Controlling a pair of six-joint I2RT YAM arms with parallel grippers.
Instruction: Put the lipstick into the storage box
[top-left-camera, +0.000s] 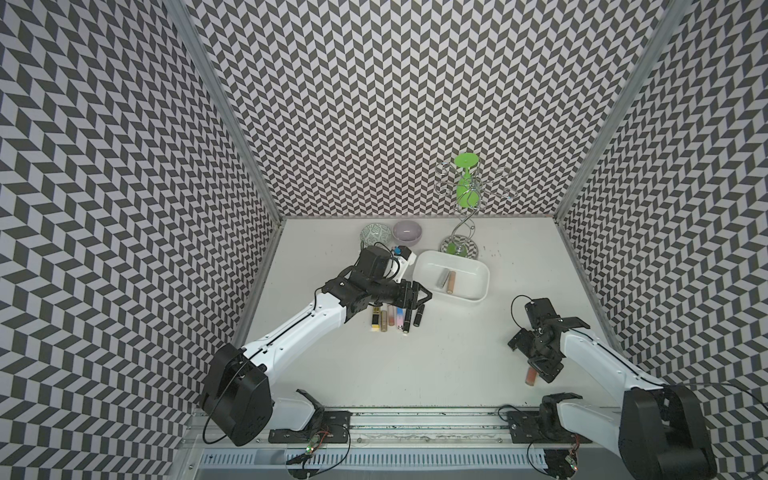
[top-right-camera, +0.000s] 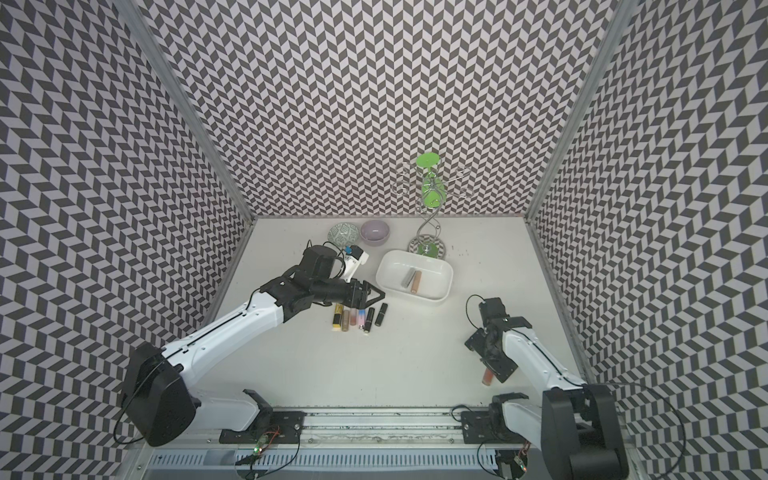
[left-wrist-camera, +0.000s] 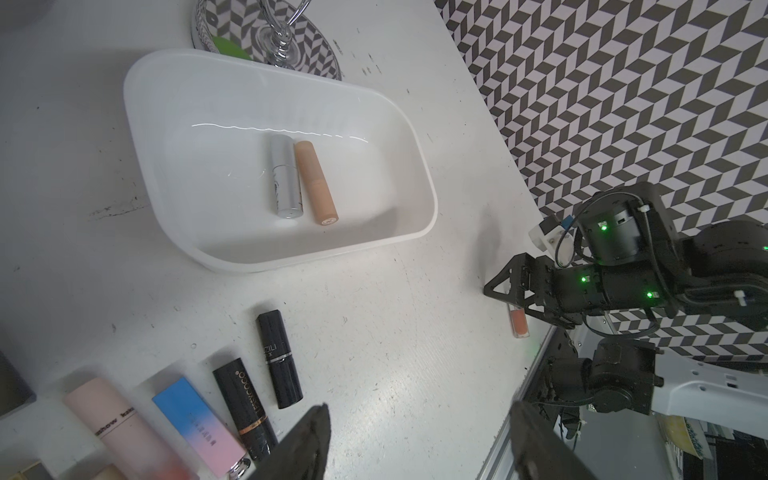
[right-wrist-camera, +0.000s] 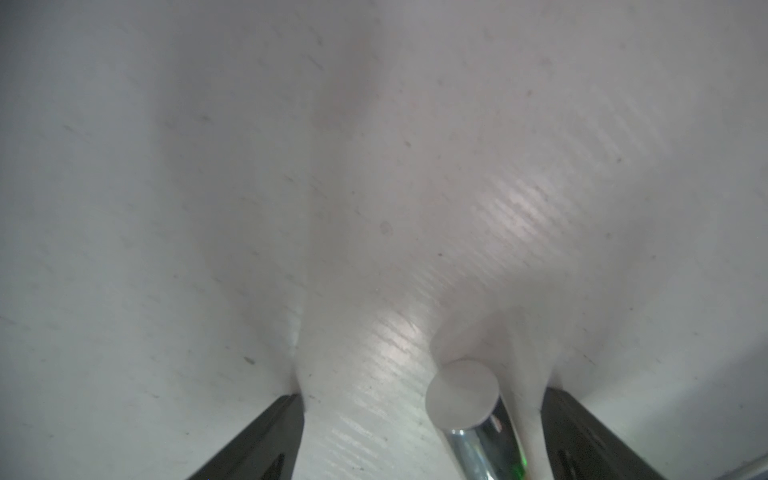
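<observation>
The white storage box (left-wrist-camera: 384, 120) stands at the back middle and holds a silver tube (left-wrist-camera: 285, 177) and a tan tube (left-wrist-camera: 317, 184). Low on the right side of the table, a lipstick with a reddish-orange body (top-left-camera: 530, 377) lies partly under my right gripper (top-left-camera: 529, 358). In the right wrist view its silver cap with a pale, round end shows between the two spread fingers, closer to the right one. That gripper is part open. My left gripper is open and empty, above the table in front of the box.
Left of centre lie several cosmetics, among them a black tube (left-wrist-camera: 280, 358), a blue-pink tube (left-wrist-camera: 200, 424) and a pink tube (left-wrist-camera: 124, 424). Two bowls (top-left-camera: 407, 233) and a green-and-wire stand (top-left-camera: 467, 192) are at the back. The table's front middle is clear.
</observation>
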